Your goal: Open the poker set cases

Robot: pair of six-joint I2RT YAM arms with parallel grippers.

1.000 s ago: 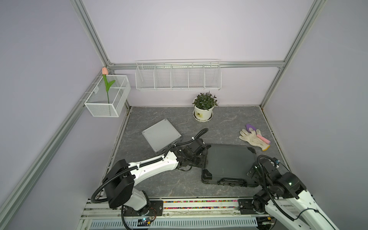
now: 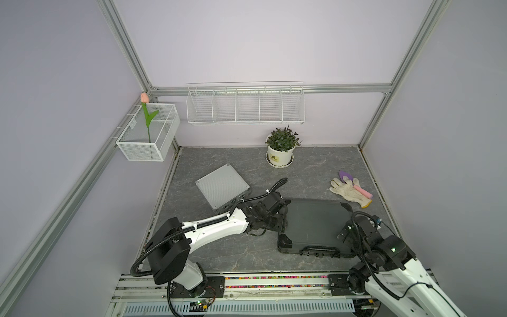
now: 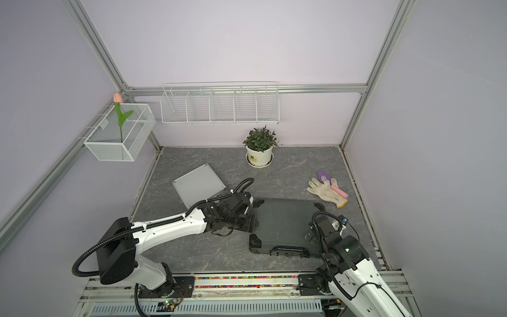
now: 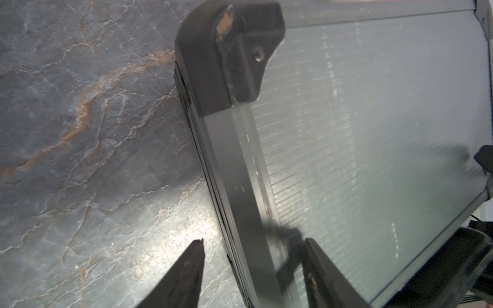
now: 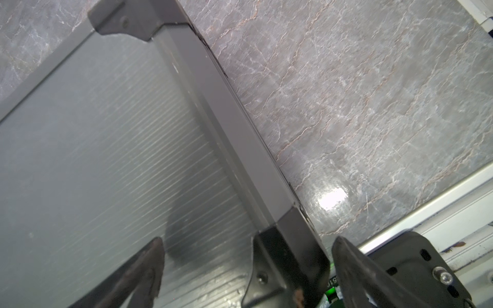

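The dark grey case lies flat and closed at the table's front right, its handle and latches on the side facing me. My left gripper is open at the case's left edge, one finger outside over the table and the other above the lid. Over the front right corner stands my right gripper, open, with one finger above the lid and the other beyond the black corner piece. Neither gripper holds anything. In the top views the arms cover parts of the case's left and right ends.
A flat light grey box lies behind the left forearm. The potted plant stands at the back, and gloves lie at the right. Wire baskets hang on the walls.
Both arms have shifted only slightly; the left elbow has moved a little to the right, and the right wrist is a little higher in view. The case stays in place, closed.
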